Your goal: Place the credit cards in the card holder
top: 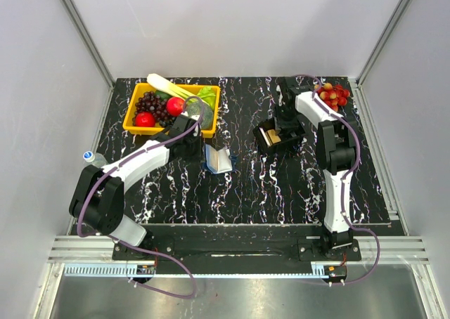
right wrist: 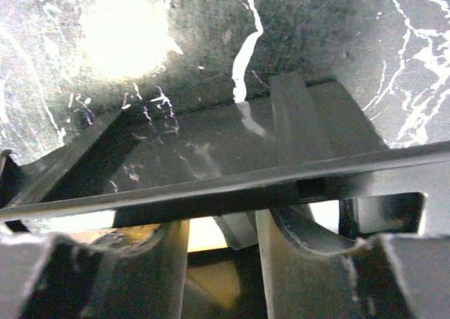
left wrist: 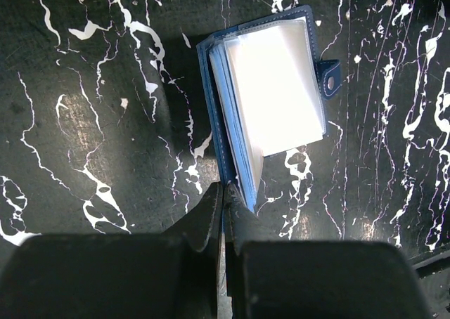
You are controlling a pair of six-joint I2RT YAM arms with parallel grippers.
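Observation:
A blue card holder (left wrist: 274,87) with clear sleeves lies open on the table, center in the top view. My left gripper is shut at its spine end, holding the edge of the cover. A black box (top: 266,145) holding cards (top: 273,135) stands right of the holder. My right gripper is down in that box, fingers part open with a gap between them; in its view the rim hides much of the cards.
A yellow crate (top: 129,119) of fruit and vegetables stands back left, a bottle (top: 97,158) at the left, red fruit (top: 336,95) back right. The front table is clear.

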